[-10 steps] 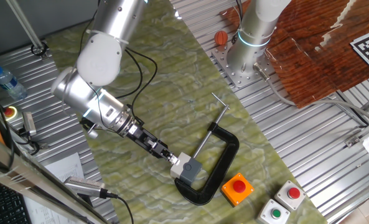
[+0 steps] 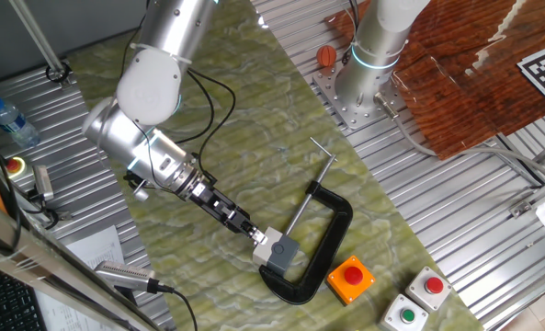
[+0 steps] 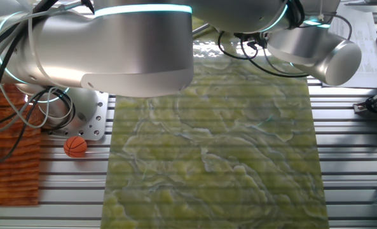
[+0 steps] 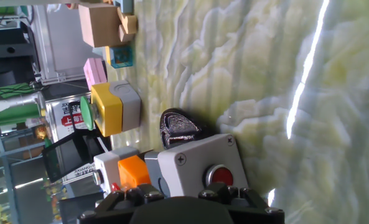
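Observation:
A grey box with a red button (image 4: 220, 175) stands on its side on the green marbled mat, its button facing my gripper. In exterior view 1 the same grey box (image 2: 277, 248) lies beside the lower arm of a black C-clamp (image 2: 332, 244). The fingertips of my gripper (image 2: 257, 236) are at the box's button side, touching or very close to it. The wrist view shows dark finger parts along its bottom edge; their tips and the gap between them are not clear. Exterior view 2 hides the gripper and box.
An orange box with a red button (image 2: 350, 279), a white box with a red button (image 2: 429, 287) and one with a green button (image 2: 405, 315) stand right of the clamp. My arm's base (image 2: 357, 97) rises at upper right. The mat's middle (image 3: 207, 152) is clear.
The arm's wrist and forearm have shifted slightly up and to the right in exterior view 1. The fingertips stay at the grey box, and the clamp and other boxes have not visibly moved.

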